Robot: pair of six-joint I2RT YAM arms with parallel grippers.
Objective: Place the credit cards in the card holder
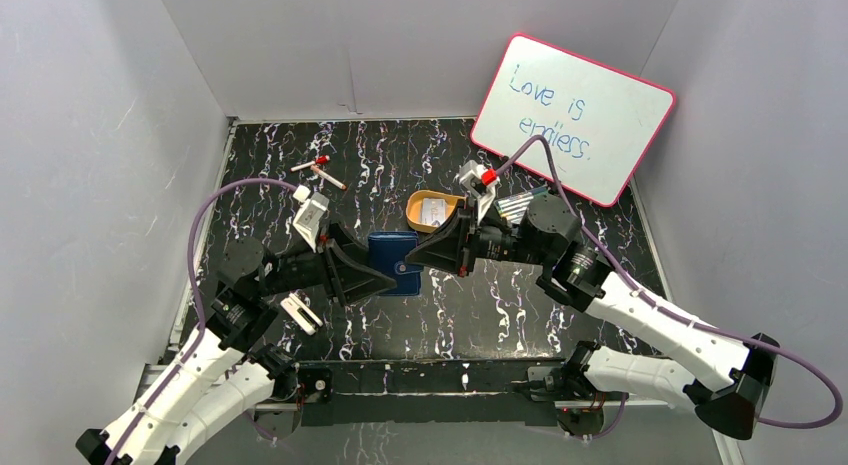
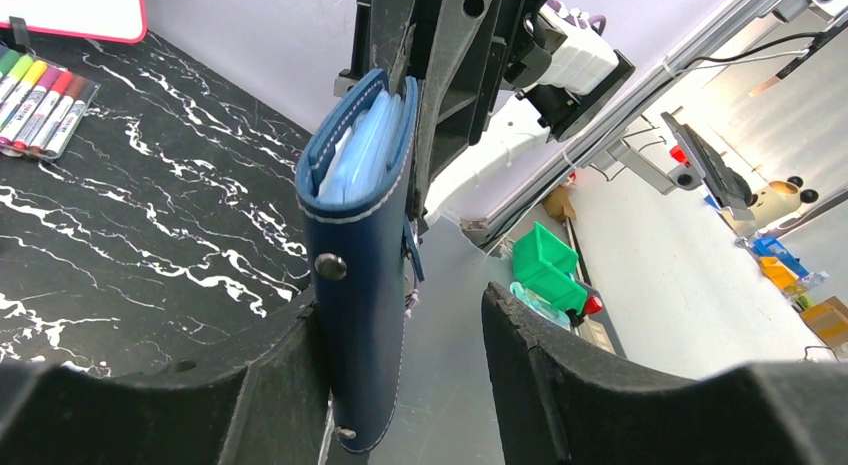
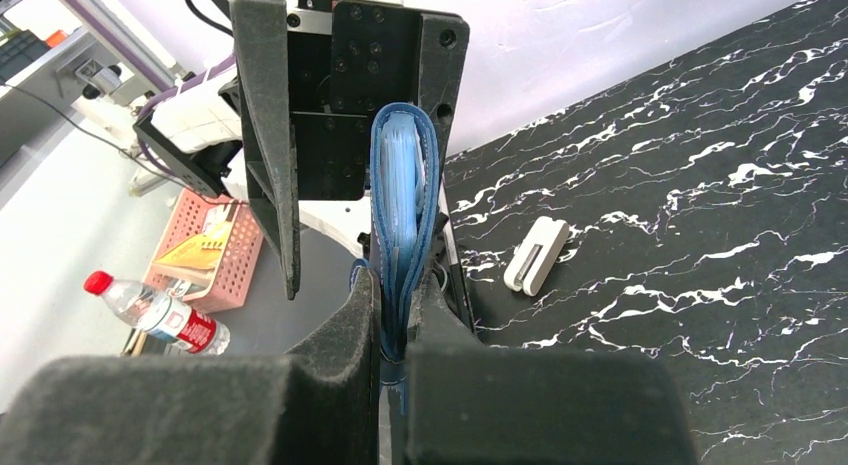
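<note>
The dark blue card holder (image 1: 395, 260) hangs between my two grippers above the table in the top view. My right gripper is shut on it, pinching the holder upright between its fingers. In the left wrist view the holder (image 2: 362, 315) lies against the inner side of the left finger, and my left gripper stands open with a gap on the other side. Pale blue sleeves (image 2: 365, 150) show inside its open top. A stack of cards (image 1: 433, 212) lies in the yellow tray (image 1: 413, 206) behind the grippers.
Several coloured markers (image 2: 40, 105) lie in a clear case near the whiteboard (image 1: 575, 115). A white object (image 3: 537, 255) rests on the left front of the table, and two loose pens (image 1: 328, 177) lie at the back left. The front right of the table is bare.
</note>
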